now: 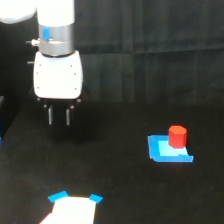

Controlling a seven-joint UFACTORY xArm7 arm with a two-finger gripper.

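Note:
My gripper (59, 116) hangs in the air at the upper left of the camera view, its two thin dark fingers pointing down. A gap shows between them with nothing in it, so it is open. A red hexagonal block (177, 136) stands at the right, on a light blue pad with a darker blue border (169, 156). Much of the picture's width separates the gripper from the red block.
A white object with blue tape (73, 211) at its corners lies at the bottom left, cut off by the picture's edge, with something reddish beside it. A dark curtain (150, 60) hangs behind. The middle of the black table is clear.

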